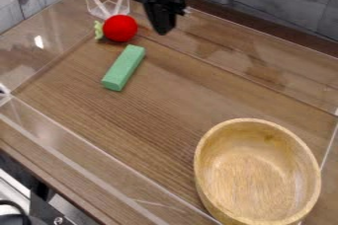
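Observation:
My gripper (156, 17) is a dark shape at the top centre, raised above the back of the wooden table; whether it is open or shut is hard to make out. A red round object (119, 30) lies to its left, with pale, thin pieces behind it and a small green part at its side. A green rectangular block (123, 69) lies nearer, left of centre.
A large tan bowl (256, 135) takes up the front right. The middle and right of the wooden table (251, 66) are otherwise clear, as is the front left.

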